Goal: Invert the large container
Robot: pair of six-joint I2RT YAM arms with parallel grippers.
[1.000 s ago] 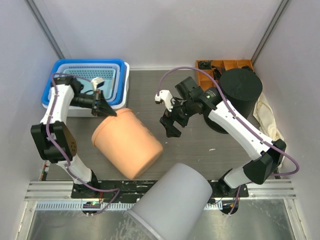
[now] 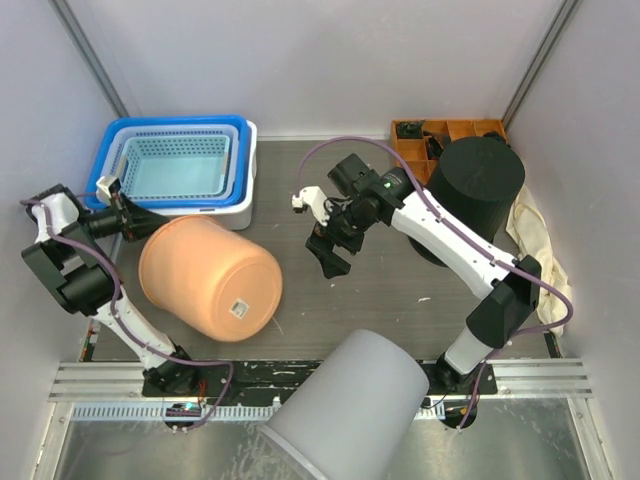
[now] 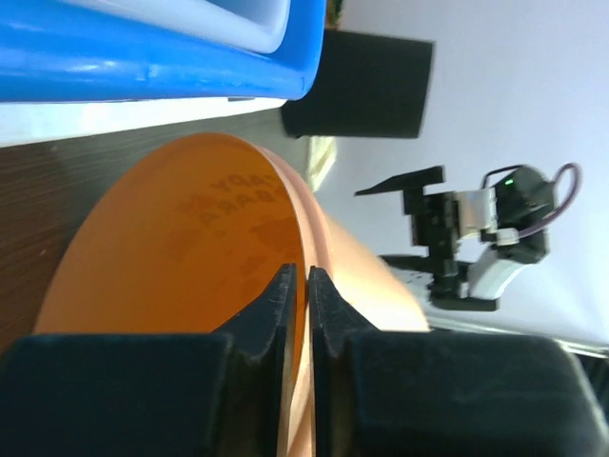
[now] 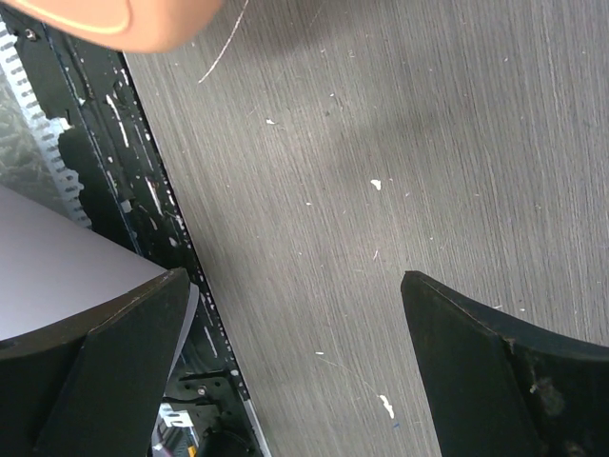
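Observation:
The large orange container (image 2: 205, 275) is tilted in the top view, its mouth toward the upper left and its labelled base (image 2: 240, 305) turned partly up to the lower right. My left gripper (image 2: 160, 222) is shut on its thin rim (image 3: 303, 233), which passes between the fingertips in the left wrist view. Whether the container touches the floor is unclear. Right of it, apart, hangs my right gripper (image 2: 328, 262); its fingers (image 4: 105, 371) are spread wide, with only floor between them in the right wrist view.
A blue-rimmed basket stack (image 2: 180, 122) stands right behind the left gripper. A grey bin (image 2: 350, 410) lies at the front edge. A black bin (image 2: 475, 185), an orange organizer (image 2: 470, 128) and a pale cloth (image 2: 538, 260) sit at the right. The middle floor is clear.
My left gripper has carried the orange container leftward, and the container's base has turned upward into sight of the top camera. The right arm has shifted slightly left, still open.

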